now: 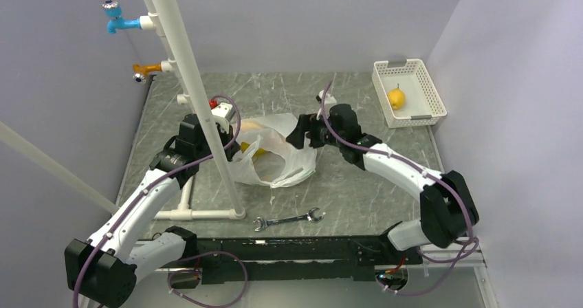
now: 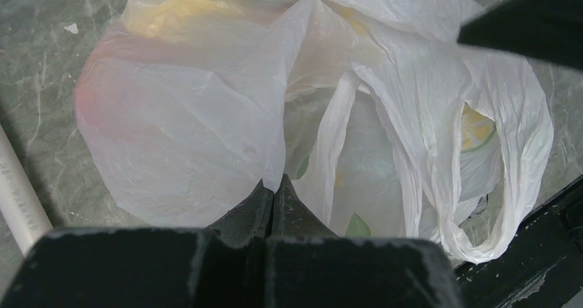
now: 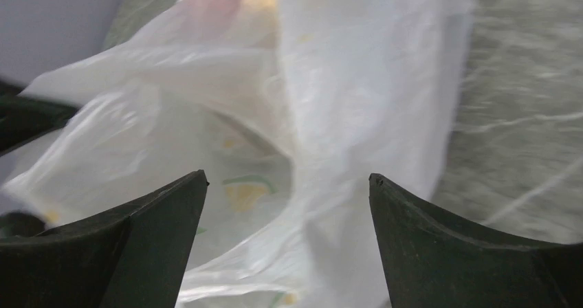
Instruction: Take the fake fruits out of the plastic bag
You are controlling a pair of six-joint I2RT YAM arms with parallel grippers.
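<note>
A white plastic bag [image 1: 292, 162] lies crumpled mid-table with its mouth partly open. Through its thin wall, yellow [image 2: 182, 14] and reddish patches show in the left wrist view; their full shapes are hidden. My left gripper is shut on the edge of the bag's plastic at its left side. The right gripper hovers at the bag's right rim, fingers apart, with no fruit between its fingers. A yellow pear-like fruit [image 1: 397, 98] sits in the white basket [image 1: 411, 122].
A white pipe frame [image 1: 194, 67] with taps rises in front of the left arm. A wrench [image 1: 289, 219] lies near the table's front edge. Bare tabletop stretches between bag and basket.
</note>
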